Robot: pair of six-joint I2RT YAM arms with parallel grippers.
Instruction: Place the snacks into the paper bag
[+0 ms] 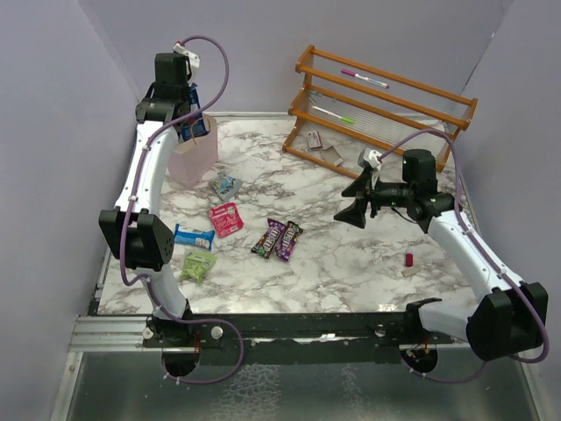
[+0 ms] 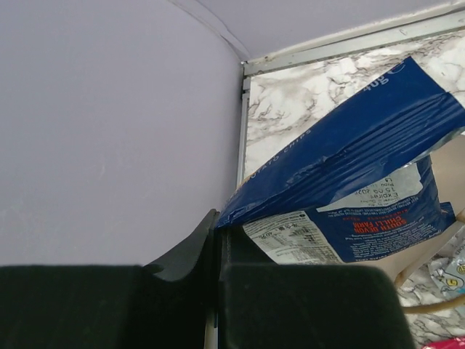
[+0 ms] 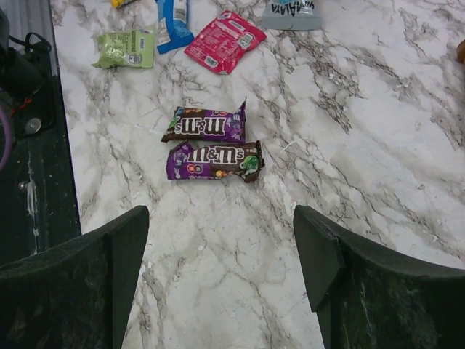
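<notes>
The paper bag (image 1: 195,158) stands at the back left. Above its mouth my left gripper is shut at the edge of a dark blue snack packet (image 2: 341,153), which hangs over the bag. On the marble lie two M&M's packets (image 3: 215,160), a red packet (image 1: 225,219), a blue bar (image 1: 193,238), a green packet (image 1: 198,267) and a pale blue packet (image 1: 226,187). My right gripper is open over bare table at the right, to the right of the M&M's, holding nothing.
A wooden rack (image 1: 381,110) with pens stands at the back right. A small red object (image 1: 408,260) lies at the front right. The middle and front of the table have free room.
</notes>
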